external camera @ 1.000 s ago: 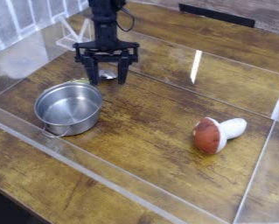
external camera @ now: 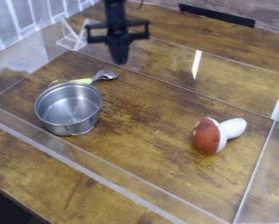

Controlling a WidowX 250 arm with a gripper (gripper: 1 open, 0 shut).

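The black gripper [external camera: 117, 38] hangs blurred at the top left, raised above the back of the enclosure, its fingers closed with nothing visible between them. A steel pot [external camera: 69, 112] stands at the left. Just behind it lies a spoon [external camera: 103, 75] with a yellow-green handle. A toy mushroom [external camera: 209, 134] with a red-brown cap and white stem lies on its side at the right.
Clear plastic walls [external camera: 268, 166] border the wooden work surface [external camera: 142, 140]. The middle and front of the surface between pot and mushroom are bare. A dark strip [external camera: 218, 16] is at the back edge.
My gripper closed its fingers at the spoon behind the pot but didn't get hold of it. The gripper has risen away from the spoon toward the back, now blurred. The spoon and mushroom appear where they were; the pot looks essentially unmoved.
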